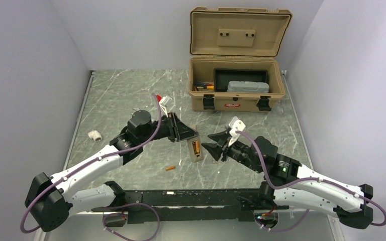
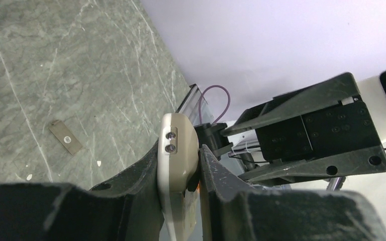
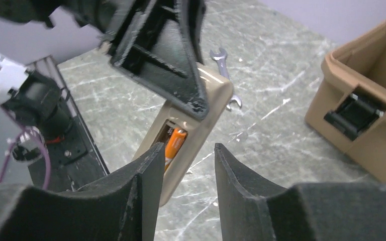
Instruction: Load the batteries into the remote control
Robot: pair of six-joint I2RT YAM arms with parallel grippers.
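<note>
My left gripper (image 1: 181, 129) is shut on the beige remote control (image 1: 195, 153), held tilted with its battery compartment uncovered; an orange battery (image 3: 175, 143) shows inside. In the left wrist view the remote (image 2: 177, 165) is gripped between the fingers. My right gripper (image 1: 211, 142) is to the right of the remote, apart from it, fingers part open with nothing seen between them. A loose orange battery (image 1: 170, 167) lies on the table below the remote. A small flat brown piece (image 2: 65, 136) lies on the table in the left wrist view.
An open tan toolbox (image 1: 237, 102) stands at the back right. A wrench lies behind the remote, a white cylindrical item (image 1: 94, 135) at the far left. The table's front has clear patches.
</note>
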